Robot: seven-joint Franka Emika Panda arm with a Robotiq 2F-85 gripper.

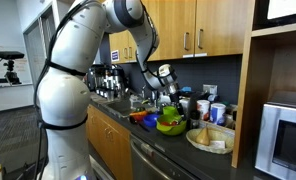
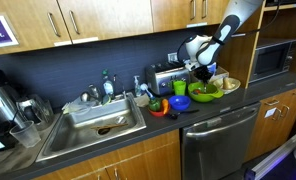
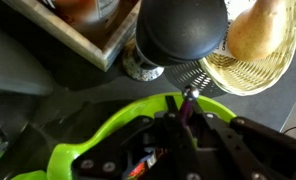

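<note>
A green bowl (image 1: 171, 128) stands on the dark counter with colourful items inside; its curved rim (image 3: 118, 122) crosses the lower wrist view. Over the bowl hangs my gripper (image 1: 175, 99), seen in the second exterior view as the gripper (image 2: 202, 77) above the same bowl (image 2: 200, 97). In the wrist view the gripper is shut on a thin object with a shiny tip (image 3: 190, 97). What that object is cannot be made out, and its lower part is hidden by the fingers.
A wicker basket (image 3: 253, 78) with a single pear and a white card (image 3: 256, 30) sits right of the bowl. Close ahead stands a dark-topped object (image 3: 181, 28) by a wooden box (image 3: 96, 45). Cups (image 1: 217, 113) line the wall; the sink (image 2: 103, 122) lies left.
</note>
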